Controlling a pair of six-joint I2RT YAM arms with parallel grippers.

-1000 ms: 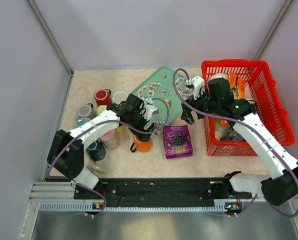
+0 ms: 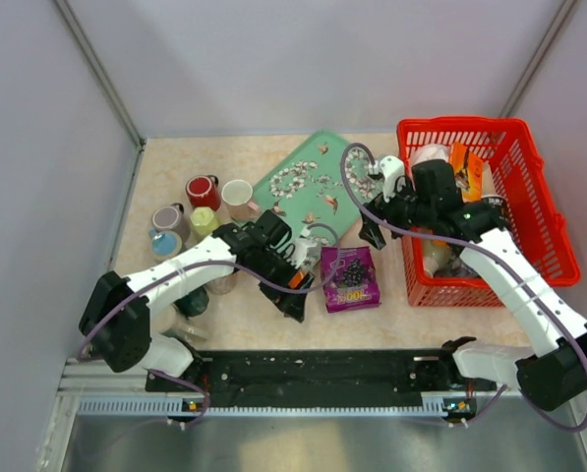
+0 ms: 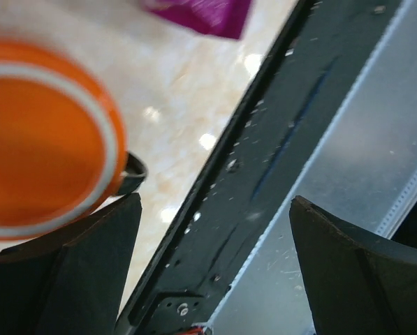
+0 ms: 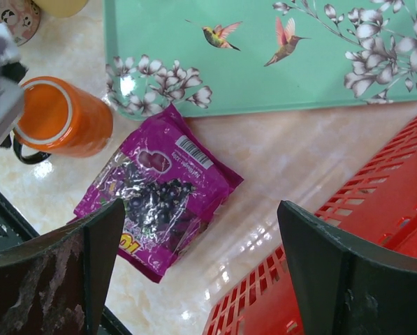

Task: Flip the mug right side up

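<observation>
An orange mug (image 4: 79, 118) stands bottom up between the purple grape bag (image 2: 350, 278) and the other cups, its handle toward the front edge in the right wrist view. My left gripper (image 2: 285, 300) is open over it, hiding most of it from above; in the left wrist view the mug's base (image 3: 33, 153) fills the left side beside the fingers. My right gripper (image 2: 372, 221) is open above the table between the bag and the red basket, nothing between its fingers.
Several cups crowd the left side. A green flowered tray (image 2: 308, 157) lies at the back, a full red basket (image 2: 544, 226) at the right. The dark front edge (image 2: 303, 379) is close below the left gripper.
My left gripper has moved toward the front edge over the orange mug, now covering more of it in the top view. The right arm has shifted only slightly.
</observation>
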